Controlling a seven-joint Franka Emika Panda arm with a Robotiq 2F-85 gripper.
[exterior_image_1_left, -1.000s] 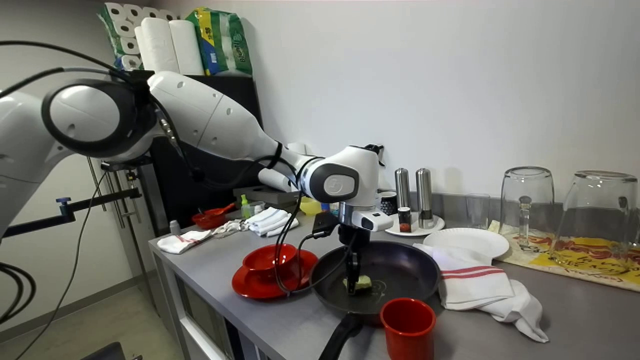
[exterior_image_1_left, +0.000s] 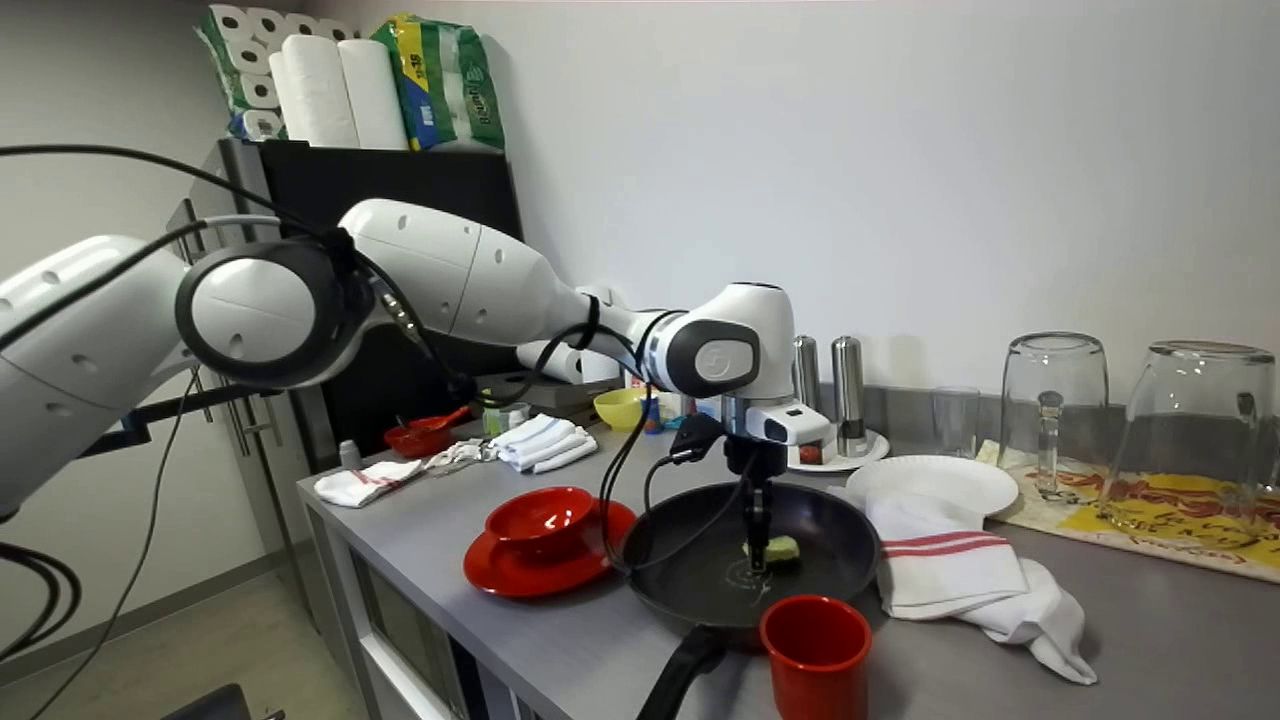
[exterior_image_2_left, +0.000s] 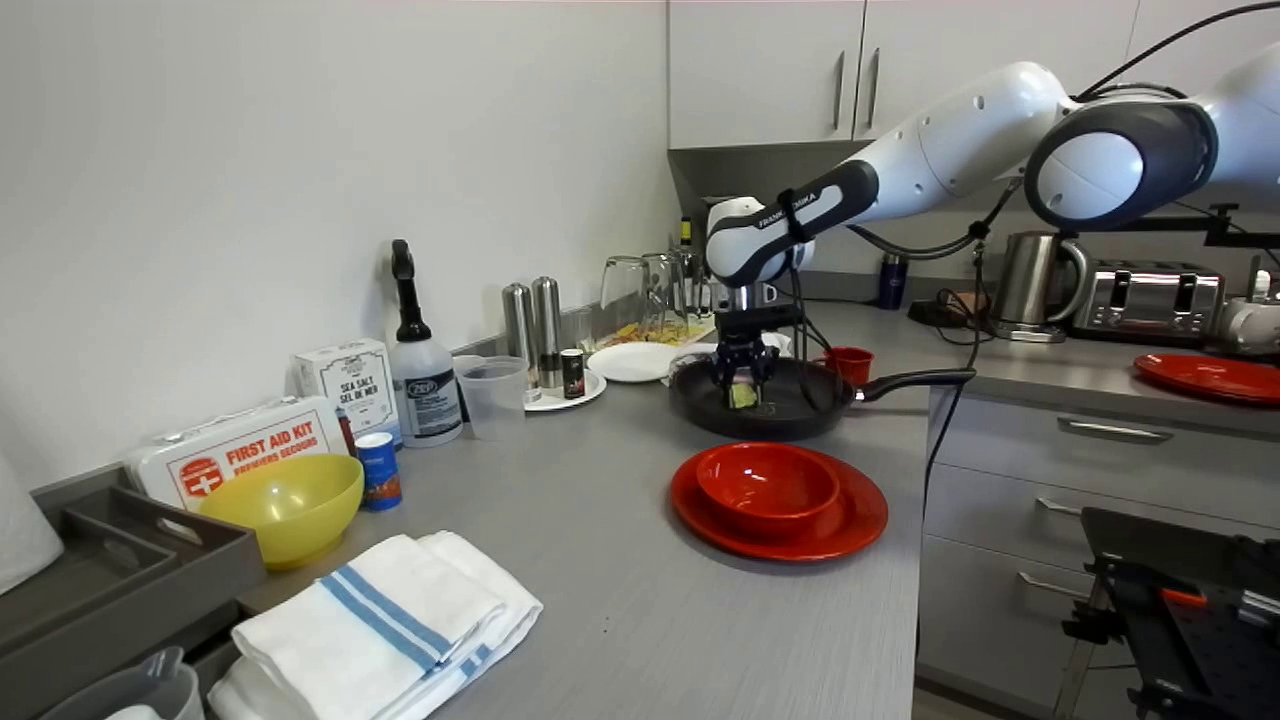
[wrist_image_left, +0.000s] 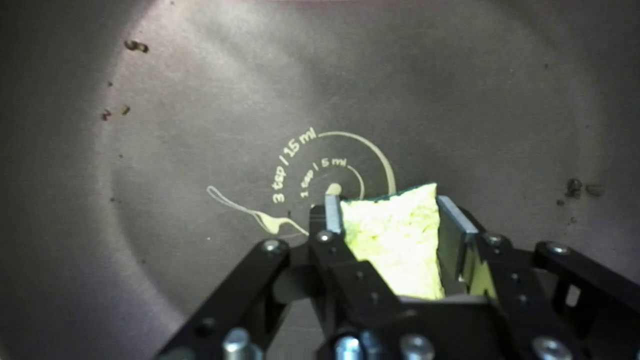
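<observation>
A pale yellow-green sponge (wrist_image_left: 393, 237) is pinched between the two fingers of my gripper, which is shut on it. Both sit inside a black frying pan (exterior_image_1_left: 672, 558), near the middle of its base. In the wrist view the sponge lies beside the printed measuring rings (wrist_image_left: 360, 162); whether its underside touches the pan cannot be told. From exterior view 2 the sponge (exterior_image_2_left: 744, 394) shows low in the pan (exterior_image_2_left: 792, 420), under my gripper (exterior_image_2_left: 746, 374). Dark crumbs (wrist_image_left: 137, 46) are scattered over the pan's surface.
A red cup (exterior_image_1_left: 817, 660) stands close to the pan's handle (exterior_image_1_left: 681, 674). A red bowl (exterior_image_1_left: 540, 516) on a red plate (exterior_image_1_left: 510, 580) sits beside the pan. On the other side lies a white towel (exterior_image_1_left: 948, 570). The counter's middle (exterior_image_2_left: 624, 516) is clear.
My gripper and the sponge have moved across the pan, rightward in exterior view 1, from its left part to around the middle. The pan looks unmoved.
</observation>
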